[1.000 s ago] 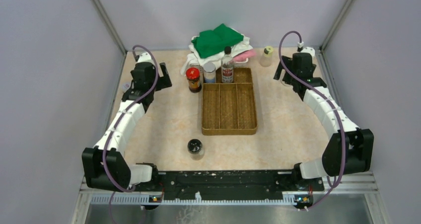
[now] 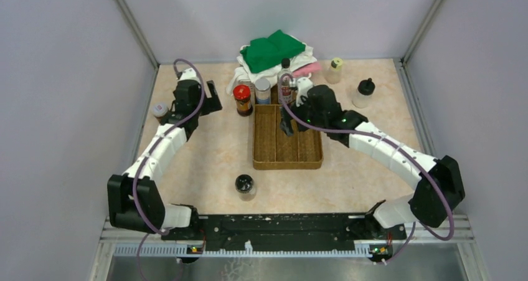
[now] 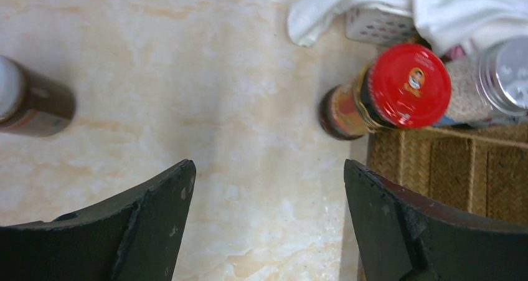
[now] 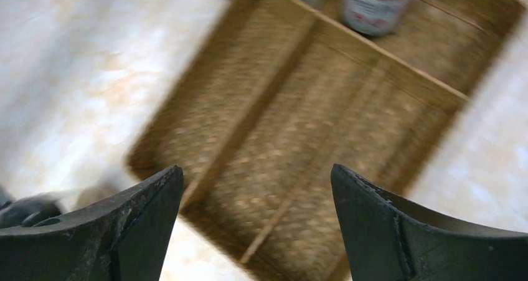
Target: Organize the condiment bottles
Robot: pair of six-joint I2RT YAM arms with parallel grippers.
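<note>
A wicker tray (image 2: 286,166) has divided compartments, empty in front; a silver-lidded jar (image 2: 262,91) and a clear bottle (image 2: 285,85) stand in its back section. The red-lidded jar stands beside it on the left. My open left gripper (image 2: 212,97) hangs right of a silver-lidded bottle (image 3: 37,100) at the far left. My open right gripper (image 2: 290,122) is over the tray, nothing between its fingers. A black-lidded jar (image 2: 245,186) stands in front. A yellow-capped bottle (image 2: 334,71) and a black-capped bottle (image 2: 363,93) stand at the back right.
Folded green and white cloths (image 2: 269,52) and a pink one lie behind the tray. The table is clear at front left and front right. The right wrist view is blurred.
My right arm has swung left from the back right to over the tray, uncovering the black-capped bottle. My left gripper has shifted slightly.
</note>
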